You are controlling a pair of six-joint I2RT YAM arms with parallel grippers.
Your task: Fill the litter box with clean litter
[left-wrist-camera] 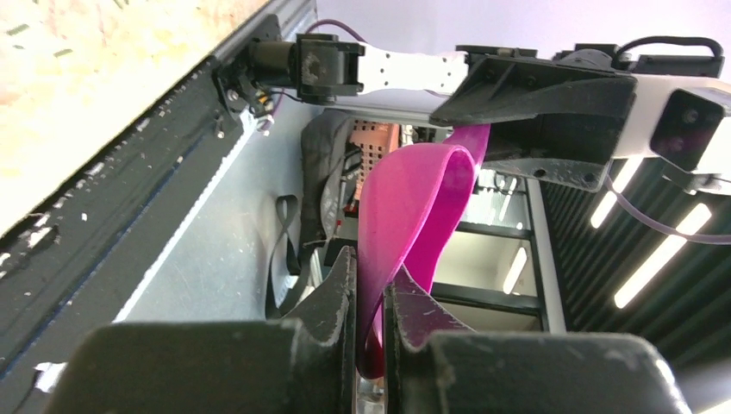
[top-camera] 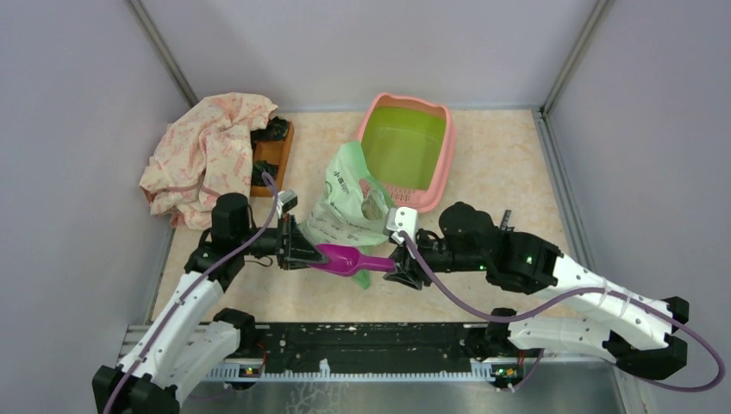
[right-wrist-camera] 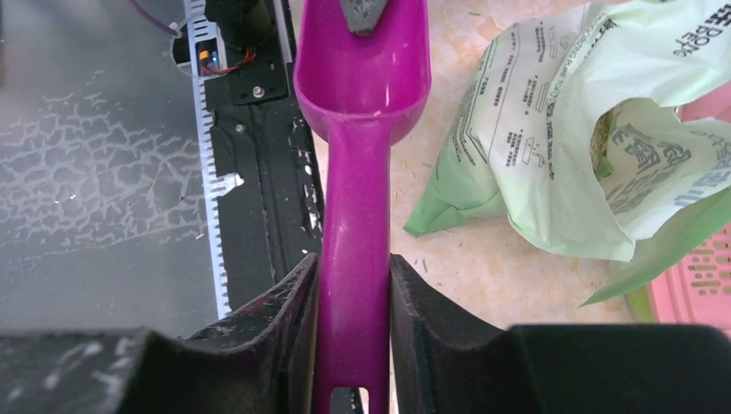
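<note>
A magenta scoop [top-camera: 343,260] is held level between both arms at the front middle. My left gripper [top-camera: 312,257] is shut on its bowl end, seen edge-on in the left wrist view [left-wrist-camera: 405,207]. My right gripper is shut on the handle [right-wrist-camera: 355,198]. An open green-and-white litter bag [top-camera: 345,203] stands just behind, with some pale litter showing inside. The litter box [top-camera: 403,151], pink-rimmed with a green inside, sits at the back middle and looks empty.
A crumpled pink patterned cloth [top-camera: 207,155] and a wooden tray [top-camera: 271,155] with dark items lie at the back left. The table [top-camera: 500,155] is clear at the back right. A black rail runs along the front edge.
</note>
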